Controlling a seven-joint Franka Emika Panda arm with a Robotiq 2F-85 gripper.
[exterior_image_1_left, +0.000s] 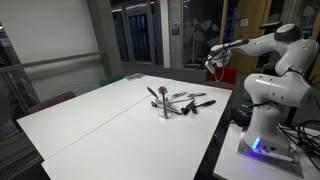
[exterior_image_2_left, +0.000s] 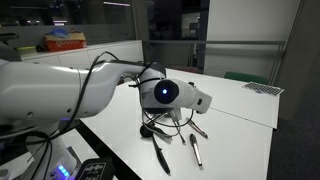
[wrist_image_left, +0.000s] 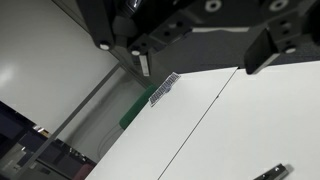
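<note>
In the wrist view my gripper stands open, its dark fingers (wrist_image_left: 262, 52) wide apart with nothing between them. Exterior view 1 has the arm reaching in from the right, its gripper end (exterior_image_1_left: 214, 66) small and raised beyond the table's right side. Several utensils lie grouped on the white table (exterior_image_1_left: 90, 130), among them a black-handled one (exterior_image_1_left: 204, 104). A dark, long utensil (exterior_image_2_left: 160, 157) and a slimmer one (exterior_image_2_left: 196, 151) show in exterior view 2. Part of a dark object (wrist_image_left: 273, 172) enters the wrist view at the bottom. The arm's white housing hides the fingertips in exterior view 2.
Most of the table's left half is bare. A small patterned item (wrist_image_left: 165, 88) sits at the table's edge, near a green chair (wrist_image_left: 138, 106). An orange-red box (exterior_image_2_left: 62, 42) with things in it stands on a far counter.
</note>
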